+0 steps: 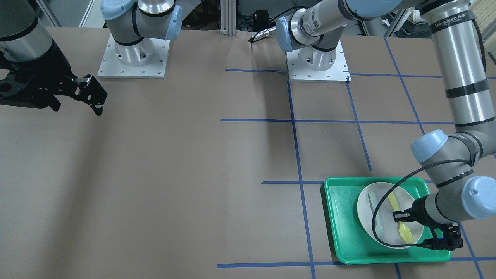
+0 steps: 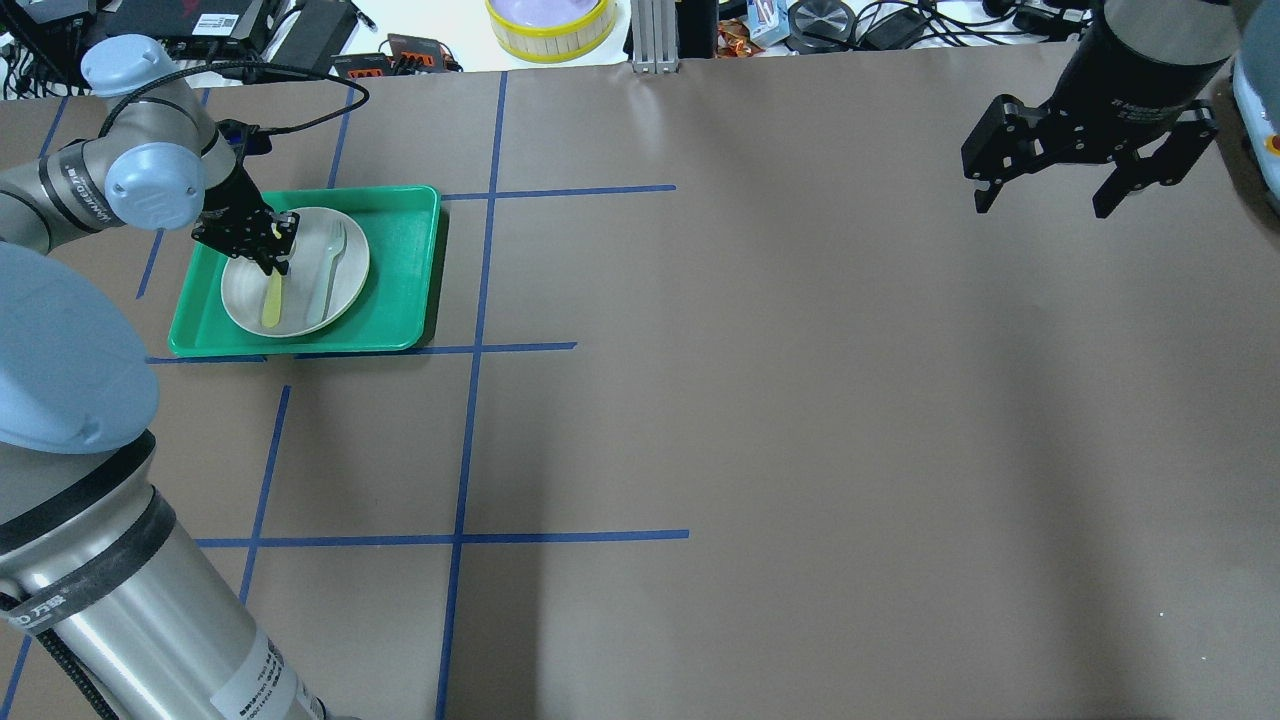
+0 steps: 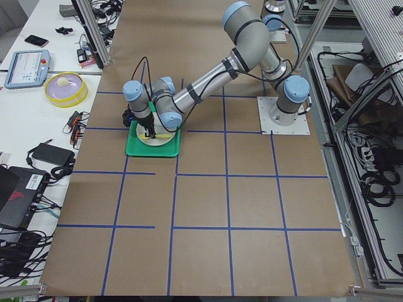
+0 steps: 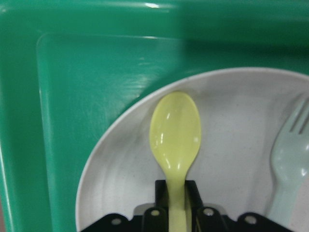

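A white plate (image 1: 372, 204) lies in a green tray (image 1: 339, 223) under my gripper. A yellow spoon (image 4: 175, 130) rests on the plate with its handle between my black fingertips; the fingers are close around it, though whether they press on it is hard to tell. A pale mint fork (image 4: 292, 159) lies beside the spoon, towards the right in the wrist view. The top view shows the spoon (image 2: 274, 300) and fork (image 2: 326, 278) on the plate, with my wrist over its far part.
A second arm's black gripper (image 2: 1086, 144) hangs over the other side of the table, well apart from the tray. The middle of the table (image 2: 780, 396) is bare. A yellow round container (image 2: 546, 36) stands beyond the table edge.
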